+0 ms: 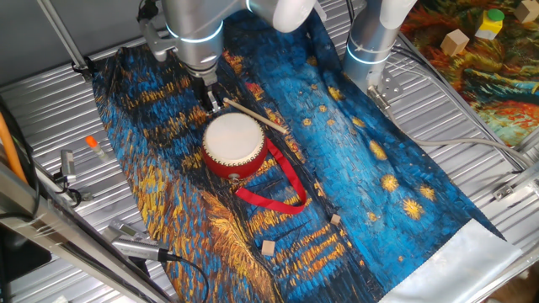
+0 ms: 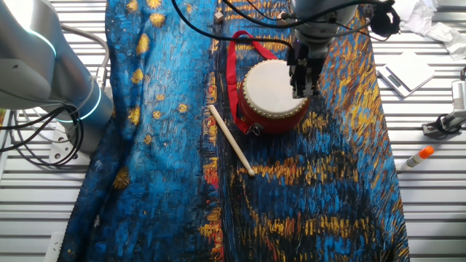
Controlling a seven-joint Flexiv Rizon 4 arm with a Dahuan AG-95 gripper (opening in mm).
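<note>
A small drum (image 1: 234,140) with a pale top and a red body stands upright on the patterned cloth. Its red strap (image 1: 271,204) lies looped on the cloth beside it. One wooden drumstick (image 2: 231,140) rests flat on the cloth, apart from the drum. Pointing down, my gripper (image 1: 216,108) is at the drum's rim on the arm's side in exterior view 1. In exterior view 2 the dark gripper (image 2: 304,93) overlaps the edge of the drum's top. Whether its fingers touch the drum cannot be told, and the gap between them is too small to read.
Two small wooden cubes, one a near cube (image 1: 268,247), lie on the cloth (image 1: 354,194). An orange-capped marker (image 2: 419,156) and a white flat box (image 2: 405,73) are off to the side on the slatted table. Broad cloth areas around the drumstick are clear.
</note>
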